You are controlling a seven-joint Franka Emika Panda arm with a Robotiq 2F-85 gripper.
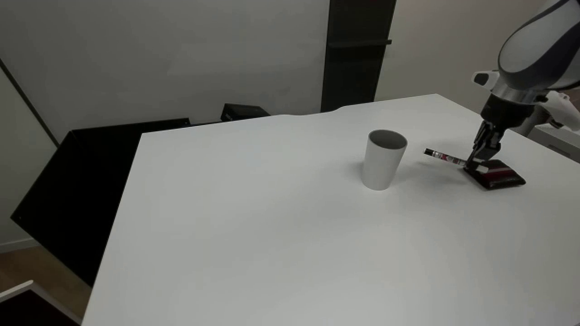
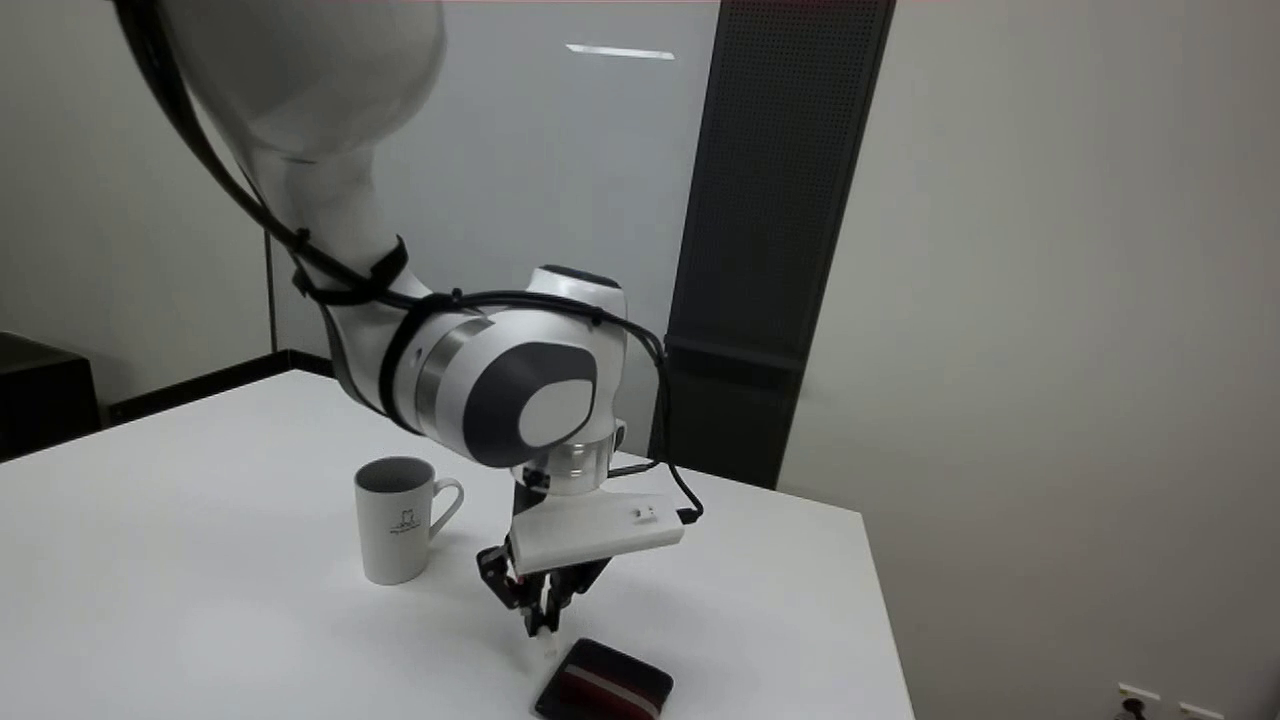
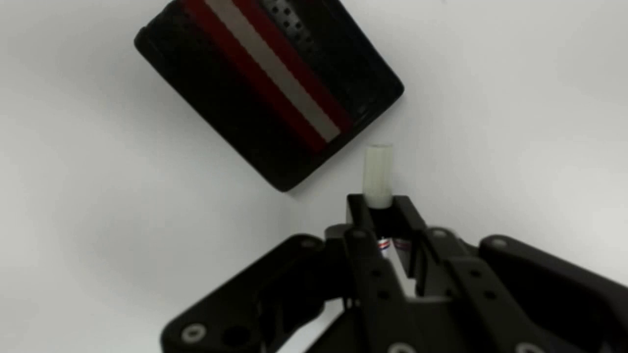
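A slim marker (image 1: 447,158) with a printed barrel and a dark end is held off the table, nearly level, its dark end pointing toward the mug. My gripper (image 1: 476,160) is shut on it close to its pale end. From the wrist, that pale end of the marker (image 3: 378,175) juts out past my fingertips (image 3: 407,209), while most of the barrel is hidden by the fingers. A white mug (image 1: 382,160) stands upright to the left of the marker; its handle shows in the second exterior view. The second exterior view has my gripper (image 2: 542,618) just beyond the wallet.
A black wallet with red and grey stripes (image 3: 259,76) lies flat on the table, close to the gripper. The white table (image 1: 244,228) is bare on its left and front. Dark furniture (image 1: 70,201) borders its left edge.
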